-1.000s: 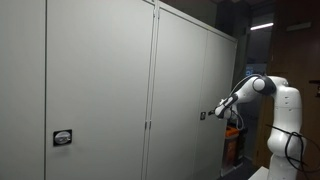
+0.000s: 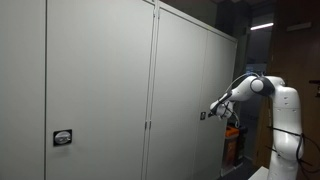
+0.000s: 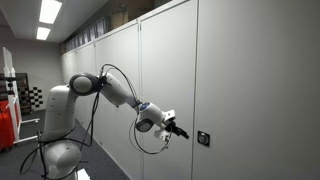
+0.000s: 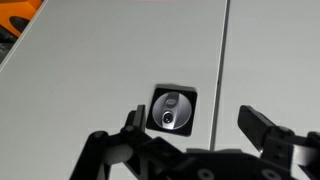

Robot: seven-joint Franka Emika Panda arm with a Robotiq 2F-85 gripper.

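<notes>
A round silver latch on a black square plate (image 4: pixel 171 110) is set in a pale grey cabinet door (image 4: pixel 110 60), close to the seam with the neighbouring door. My gripper is open in the wrist view, its black fingers wide apart with nothing held between them. The latch appears between them, nearer the left finger (image 4: pixel 137 118). In exterior view 2 the gripper (image 3: pixel 180 130) is in front of the doors, left of the latch plate (image 3: pixel 203 138). No contact with the latch can be made out.
Tall closed cabinet doors (image 2: pixel 100 80) run along the wall. Another latch (image 2: pixel 62 137) sits on a nearer door. Orange objects (image 2: pixel 232 133) stand beyond the cabinet's far end, behind the arm. Red furniture (image 3: pixel 7 112) stands at far left in exterior view 2.
The gripper and wrist have shifted and tilted slightly near the far latch. The doors look unchanged.
</notes>
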